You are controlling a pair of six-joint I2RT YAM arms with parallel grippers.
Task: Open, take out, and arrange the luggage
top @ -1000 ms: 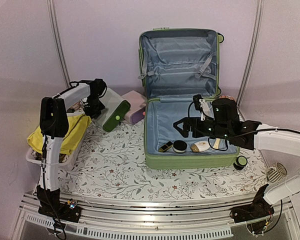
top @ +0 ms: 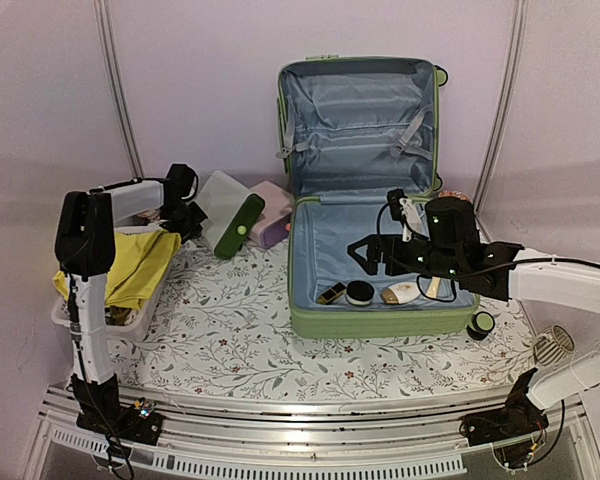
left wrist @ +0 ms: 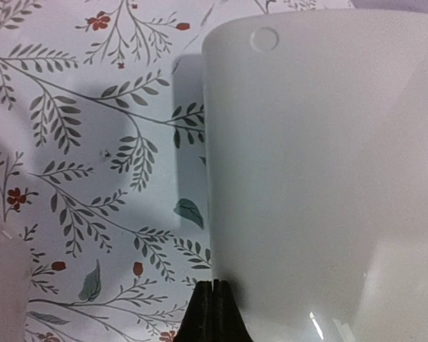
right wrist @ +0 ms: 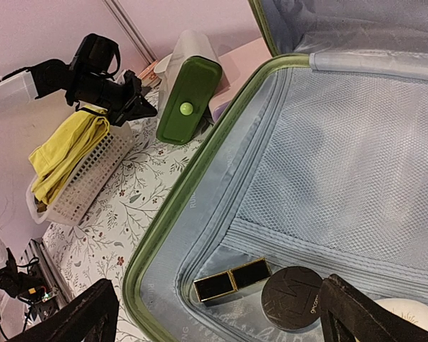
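The green suitcase [top: 380, 322] stands open, holding a black-and-gold case [right wrist: 214, 286], a black round tin [right wrist: 291, 299] and pale bottles [top: 398, 293]. My left gripper is shut, nothing visible between its fingers, against a white translucent container [left wrist: 314, 164] with a green lid [right wrist: 189, 100], which leans beside a pink box [top: 270, 205] left of the suitcase. My right gripper [top: 372, 255] hangs open above the suitcase's interior, nothing between its fingers.
A white basket [right wrist: 93, 185] with a yellow cloth [top: 130, 265] stands at left. A dark jar [top: 480, 325] and striped mug [top: 552, 345] lie right of the suitcase. The floral surface in front of the suitcase is clear.
The left arm has shifted left and slightly down in the top view, its gripper staying by the white container, which has moved very slightly. The right arm is unchanged.
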